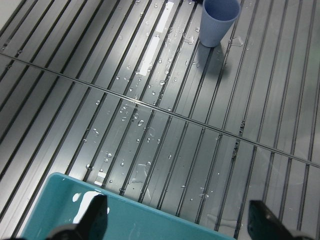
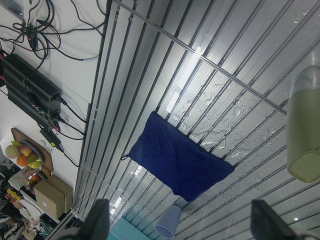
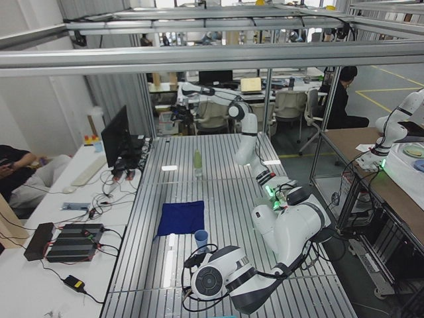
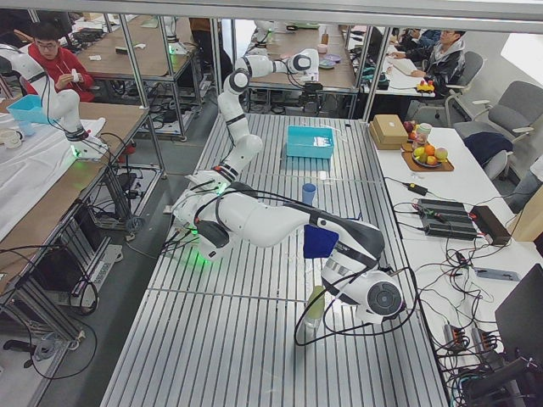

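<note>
A blue cup point(image 3: 201, 238) stands on the slatted metal table, near a dark blue cloth point(image 3: 182, 217). A green bottle point(image 2: 310, 135) stands upright farther along the table, close to my right gripper in its wrist view. My left gripper hangs over a teal tray point(image 1: 140, 215), apart from the cup, open with nothing between its fingers. My right gripper is raised above the table, also open and empty, apart from bottle and cup. Water drops lie on the slats.
A side table holds power boxes point(image 2: 32, 85), cables, a fruit plate point(image 2: 32, 155) and cardboard boxes point(image 2: 55, 197). Metal frame bars run overhead. Much of the slatted table is bare.
</note>
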